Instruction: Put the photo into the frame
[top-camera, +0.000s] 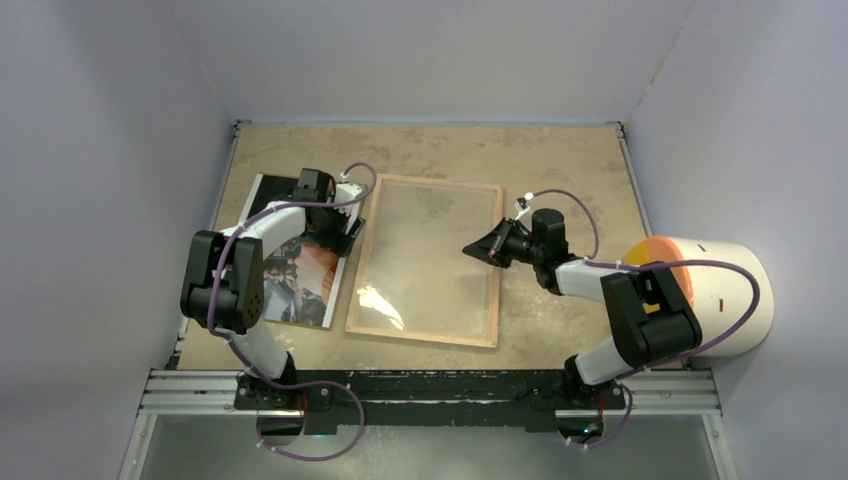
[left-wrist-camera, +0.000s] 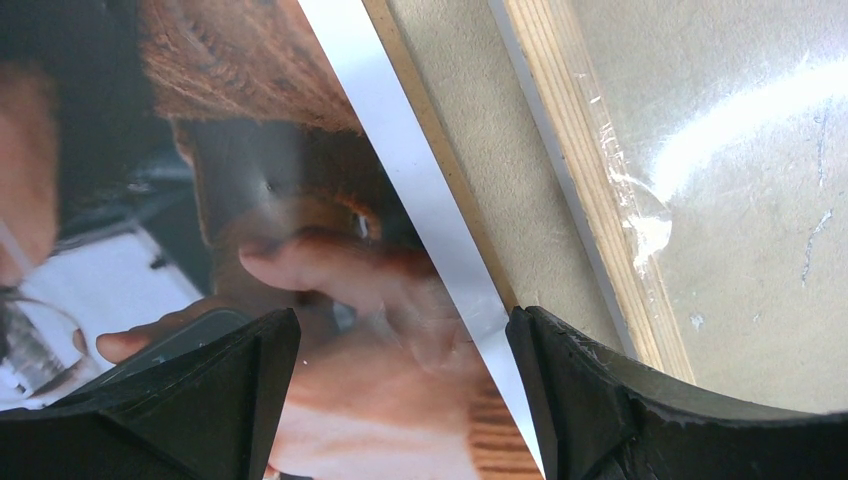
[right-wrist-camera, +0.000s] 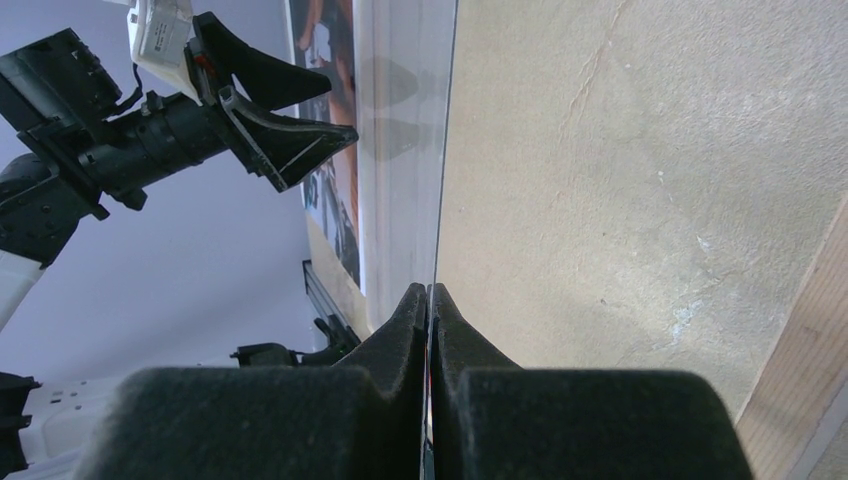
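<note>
The photo (top-camera: 297, 285), with white borders, lies on the table at the left, partly hidden under the left arm. To its right the wooden frame (top-camera: 420, 340) lies flat. My left gripper is open over the photo's right side, and its right fingertip (left-wrist-camera: 530, 325) is at the white border and brown backing edge. Over the frame, my right gripper is shut on a thin clear sheet (right-wrist-camera: 405, 200), whose edge runs between its fingertips. That sheet is seen nearly edge-on in the right wrist view.
A white roll-shaped thing with an orange end (top-camera: 725, 295) stands at the right. A narrow strip of bare table separates photo and frame. The table's back (top-camera: 430, 150) is clear.
</note>
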